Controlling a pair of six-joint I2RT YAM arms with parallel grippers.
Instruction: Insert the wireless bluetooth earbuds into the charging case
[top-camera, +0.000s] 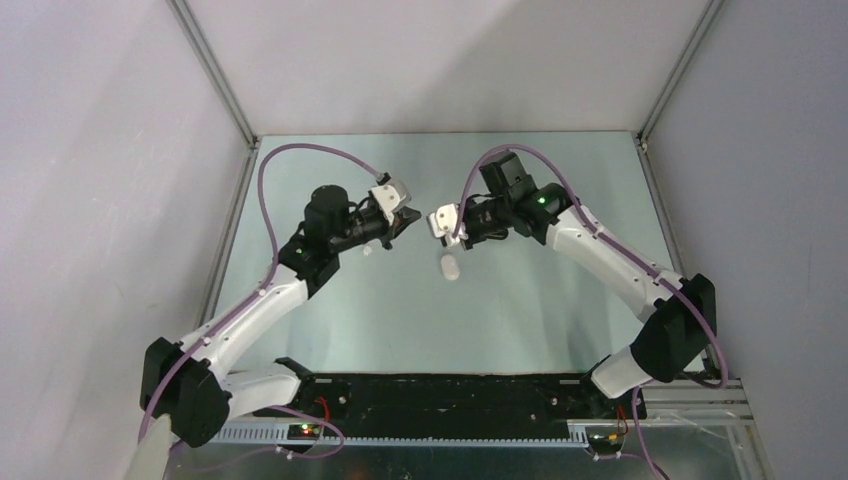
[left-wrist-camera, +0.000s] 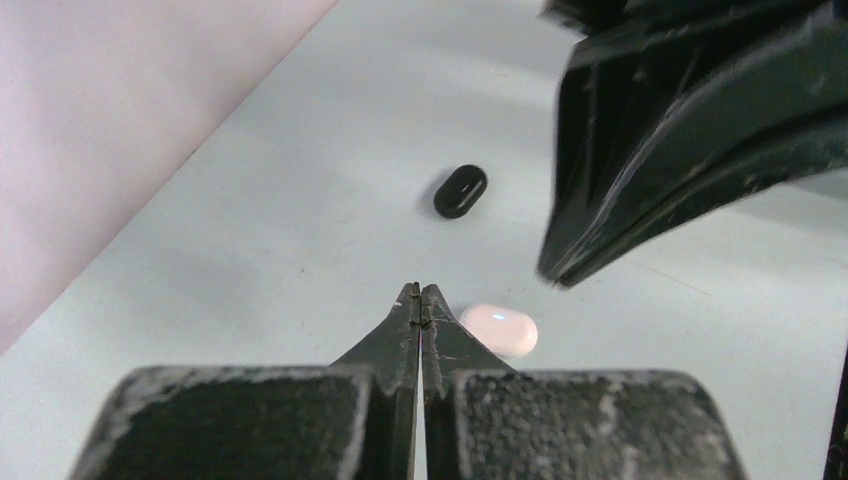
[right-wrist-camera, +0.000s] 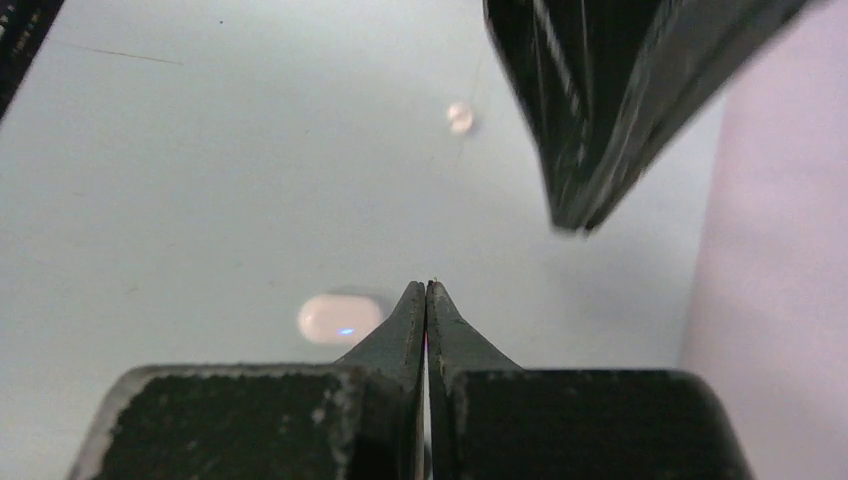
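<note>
The white charging case (top-camera: 450, 267) lies on the table below and between the grippers, a smooth pill shape with no opening showing. A small blue light shows on the case (right-wrist-camera: 340, 319) in the right wrist view. One white earbud (right-wrist-camera: 460, 117) lies loose on the table, blurred; from above, a small white spot (top-camera: 367, 250) beside the left gripper looks like the same piece. My left gripper is shut, its tips meeting with nothing between them. Shut and empty too is my right gripper. Both hover above the table, apart from the case. No second earbud shows.
A black pill-shaped object (left-wrist-camera: 461, 191) lies on the table farther off, beyond the white case in the left wrist view. The two grippers face each other closely over the table. The front half of the table (top-camera: 430, 330) is clear.
</note>
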